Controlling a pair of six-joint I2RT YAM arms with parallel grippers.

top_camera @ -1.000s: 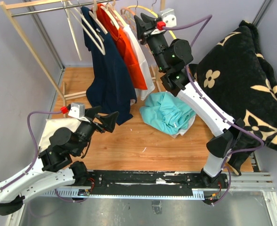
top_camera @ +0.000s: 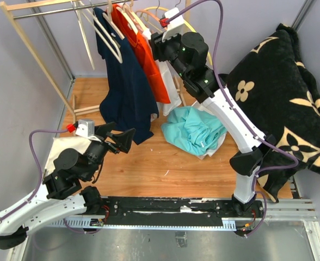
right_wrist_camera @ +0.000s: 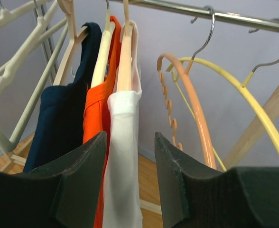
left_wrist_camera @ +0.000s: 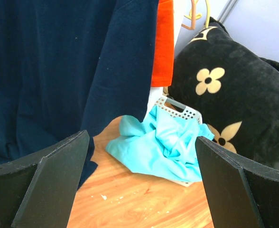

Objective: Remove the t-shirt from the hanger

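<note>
A white t-shirt (right_wrist_camera: 123,156) hangs on a pale hanger (right_wrist_camera: 125,69) in the right wrist view, beside an orange shirt (right_wrist_camera: 96,113) and a navy shirt (right_wrist_camera: 63,121). My right gripper is part open, its fingers standing on either side of the white shirt's near shoulder; the left finger also overlaps the orange shirt. Whether either finger touches cloth is unclear. In the top view that gripper partly covers the white shirt. My left gripper (top_camera: 124,140) stays open over the floor in front of the navy shirt, empty.
Bare hangers, including an orange one (right_wrist_camera: 191,99) and a yellow one (right_wrist_camera: 253,104), hang right of the white shirt on the metal rail (right_wrist_camera: 187,10). A basket (left_wrist_camera: 187,113) with teal cloth (left_wrist_camera: 161,147) stands on the floor. A dark patterned blanket (top_camera: 269,81) fills the right side.
My right gripper has shifted a little left toward the hanging shirts, and its wrist has turned. The left arm and the teal cloth have stayed put.
</note>
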